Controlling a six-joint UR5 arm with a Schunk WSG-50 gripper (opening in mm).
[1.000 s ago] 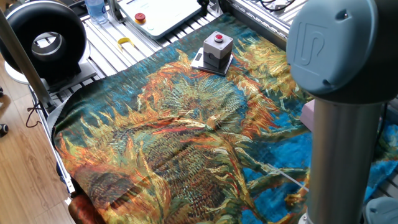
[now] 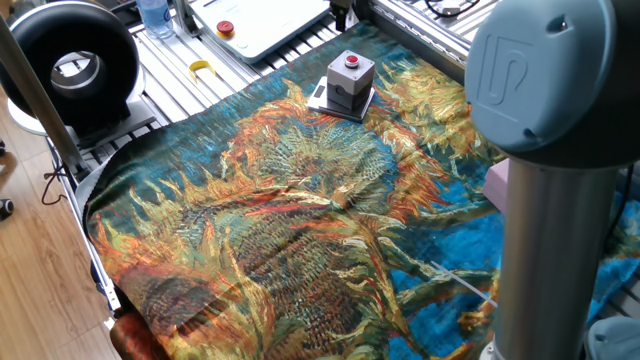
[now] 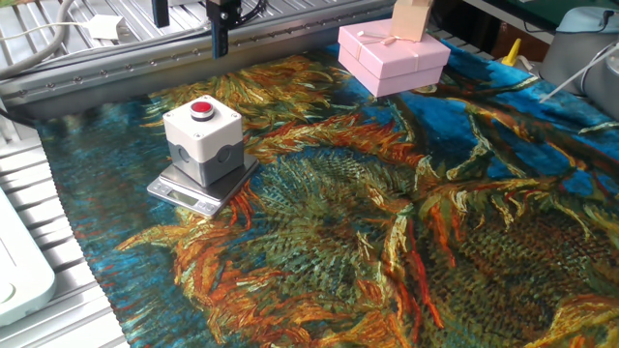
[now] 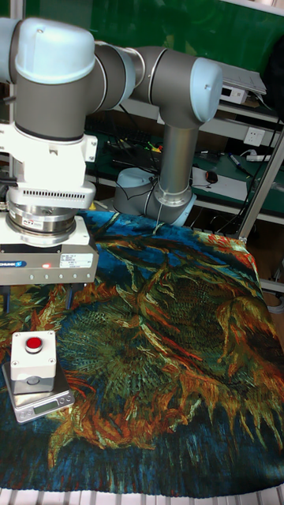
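Observation:
A white and grey box with a red push button (image 3: 202,140) stands upright on a small silver scale (image 3: 184,198), on the flower-patterned cloth. The same button box (image 4: 34,360) shows at lower left in exterior view 3. My gripper (image 3: 191,31) hangs beyond it, near the cloth's far edge, its two dark fingers well apart with nothing seen between them. From exterior view 3, the gripper body (image 4: 46,266) is above and behind the button box, not touching it. Only one fingertip (image 2: 340,14) shows at the top of exterior view 1.
A pink gift box (image 3: 392,60) sits at the cloth's back, with a pale wooden block (image 3: 411,19) on top. A metal rail (image 3: 106,82) runs behind the cloth. To the scale's side lies a pale tray (image 2: 262,22). Much of the cloth is clear.
The fingertip at the top of exterior view 1 has shifted slightly right and down, and the arm slightly right. The button box and scale have stayed put.

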